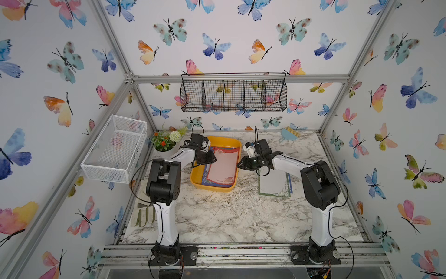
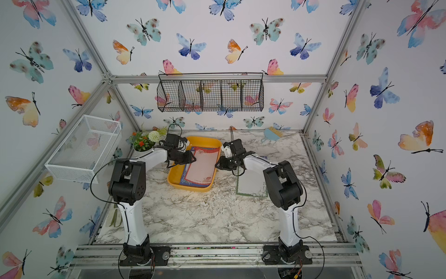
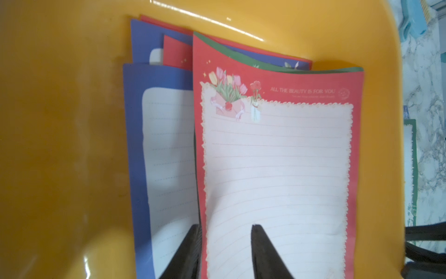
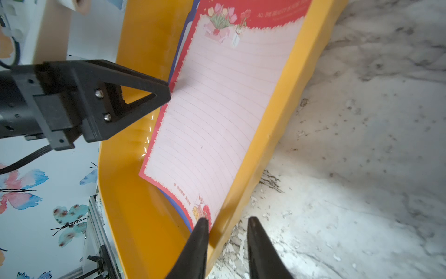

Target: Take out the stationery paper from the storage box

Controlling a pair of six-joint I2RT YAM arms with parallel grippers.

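Note:
A yellow storage box (image 1: 197, 179) holds stacked stationery paper: a red-bordered sheet (image 3: 276, 162) with tulips on top, blue sheets (image 3: 165, 121) beneath. My left gripper is over the box's left part, fingertips part open at the red sheet's left edge; whether they touch is unclear. My right gripper is at the box's right rim, fingers part open, one near the rim on the inner side, the other over the table.
Loose green-bordered sheets (image 1: 274, 186) lie right of the box. A potted plant (image 1: 162, 141) stands behind my left arm, with a white mesh basket (image 1: 106, 174) at left and a brush (image 1: 289, 134) at the back. The front-middle table is clear.

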